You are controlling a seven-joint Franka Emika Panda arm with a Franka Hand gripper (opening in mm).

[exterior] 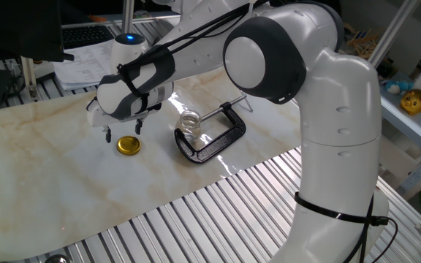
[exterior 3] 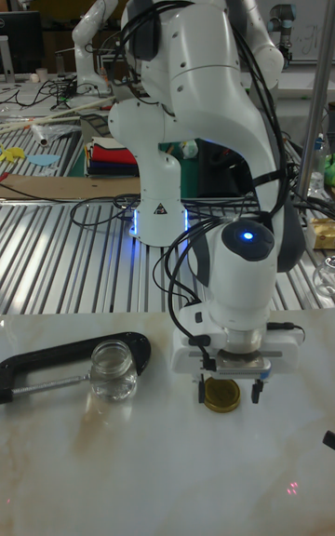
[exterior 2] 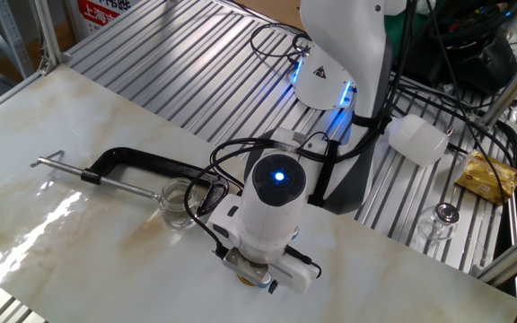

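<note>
A round gold lid (exterior: 129, 145) lies flat on the marbled tabletop (exterior: 42, 175). Just above it hangs my gripper (exterior: 123, 132), open, its two dark fingers wide apart with nothing held between them. In the third exterior view the lid (exterior 3: 222, 395) shows between and below the fingers (exterior 3: 258, 392); the gap in height is hard to judge. An open glass jar (exterior 3: 113, 372) stands upright beside the black C-clamp (exterior: 212, 149), at the end of its screw. From the second exterior view most of the lid is covered by the gripper.
A slatted metal bench (exterior 2: 187, 67) borders the tabletop on the robot's base side. On it are a small jar with a dark lid (exterior 2: 440, 220), a white container (exterior 2: 417, 141) and a gold packet (exterior 2: 487, 176). Bare tabletop surrounds the lid on the side away from the clamp.
</note>
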